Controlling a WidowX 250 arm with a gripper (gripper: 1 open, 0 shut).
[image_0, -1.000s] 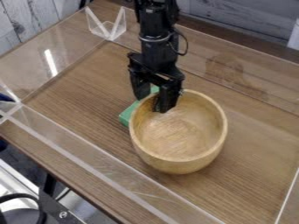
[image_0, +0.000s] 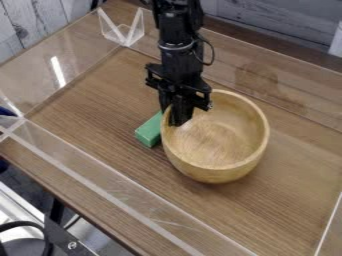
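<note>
My black gripper (image_0: 174, 100) reaches down from the top of the view to the upper left rim of a round tan bowl (image_0: 225, 142). It is shut on that rim, though its fingertips are dark and hard to make out. A green block (image_0: 150, 133) lies on the wooden table (image_0: 80, 120) just left of the bowl, partly hidden by it.
The table is otherwise clear to the left, the right and in front. Clear plastic pieces stand at its left edge and near the top left. A black cable lies at the bottom left corner.
The bowl has shifted a little to the right and up with the gripper, and its tilt looks slightly different. The green block shows more at the bowl's left.
</note>
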